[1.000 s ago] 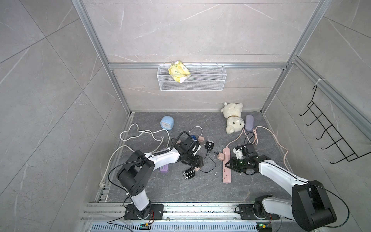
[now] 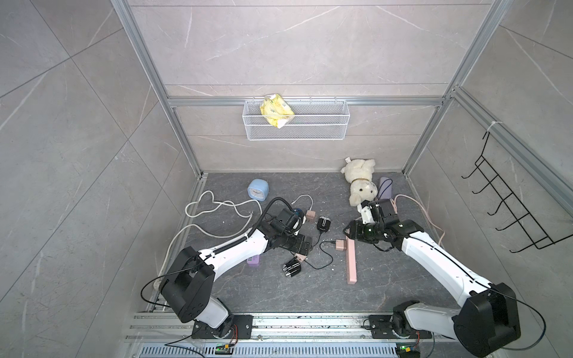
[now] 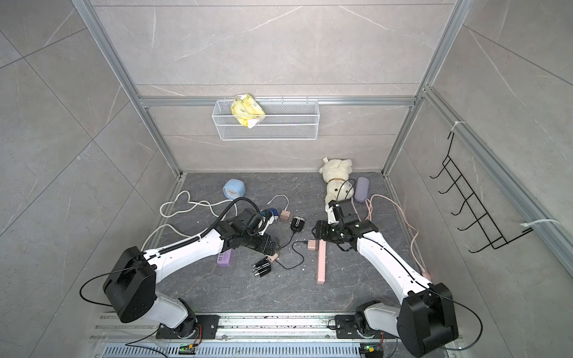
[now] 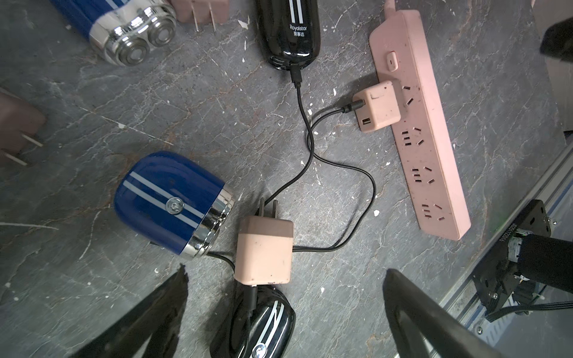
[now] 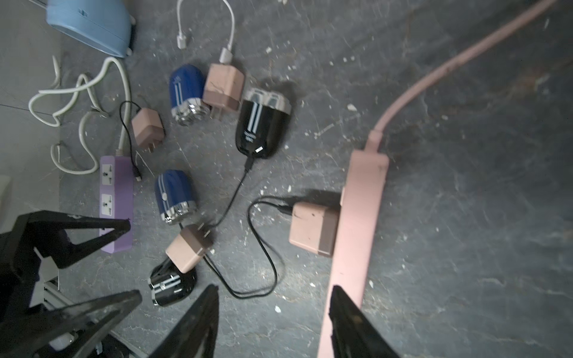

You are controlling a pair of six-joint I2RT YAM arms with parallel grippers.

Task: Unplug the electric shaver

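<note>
Black shaver (image 5: 262, 122) lies at centre, its cord running from it. A pink charger (image 4: 376, 106) with a black cable sits against the long pink power strip (image 4: 423, 149); whether it is plugged in is unclear. Another pink charger (image 4: 263, 250) lies prongs exposed beside a second black shaver (image 4: 268, 322) and a blue shaver (image 4: 170, 203). My left gripper stands open above that charger, fingers empty. My right gripper hangs above the strip and its charger, fingers apart with nothing seen between them.
A purple power strip (image 5: 122, 191) with white cable lies left. A blue object (image 2: 257, 189), a white plush toy (image 2: 363, 194) and a lavender object (image 3: 361, 188) sit at the back. A wire basket (image 2: 295, 131) is on the back wall.
My right arm has risen and moved toward the back, over the strip's upper end. My left arm has shifted too, its elbow leaning further left.
</note>
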